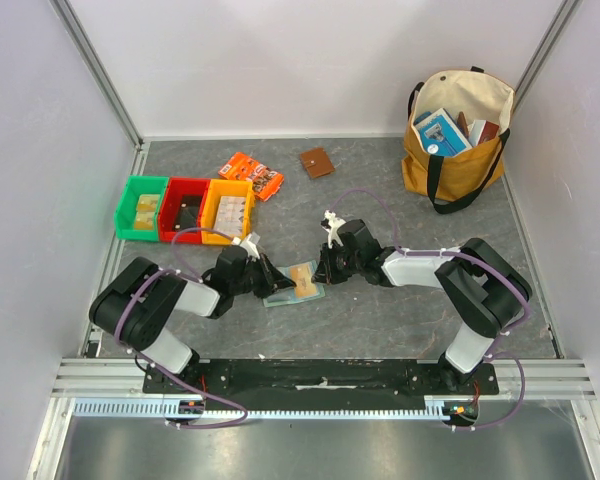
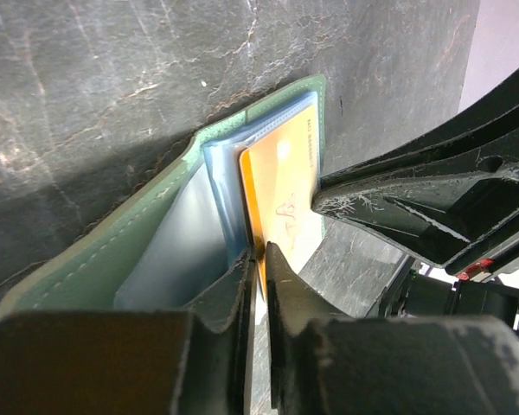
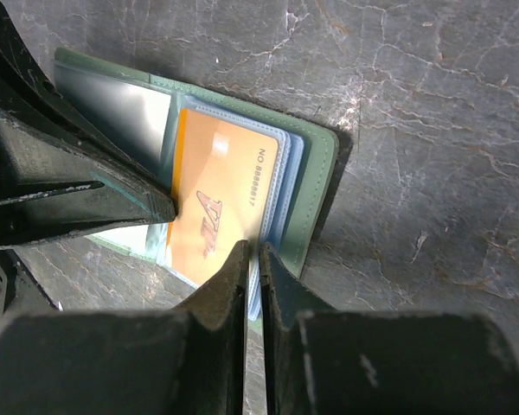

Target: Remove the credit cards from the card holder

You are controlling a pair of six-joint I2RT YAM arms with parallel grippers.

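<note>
A light-green card holder (image 1: 280, 301) lies open between my two grippers. An orange card (image 2: 281, 164) sits in its clear bluish sleeve (image 2: 222, 164), numbers printed along one end. My left gripper has its tips close together at the card's left edge, with orange showing between them; whether they pinch it is unclear. At the card's opposite end, my right gripper is nearly closed on the edge of the sleeves. Seen from the right wrist, the orange card (image 3: 221, 186) lies flat, with the left gripper's dark finger touching its near edge.
Green (image 1: 122, 222), red (image 1: 164, 236) and yellow bins (image 1: 209, 238) stand at the left. An orange packet (image 1: 250, 175) and a brown wallet (image 1: 317, 163) lie behind. A tote bag (image 1: 470, 180) fills the back right corner. The mat between the wallet and the tote bag is clear.
</note>
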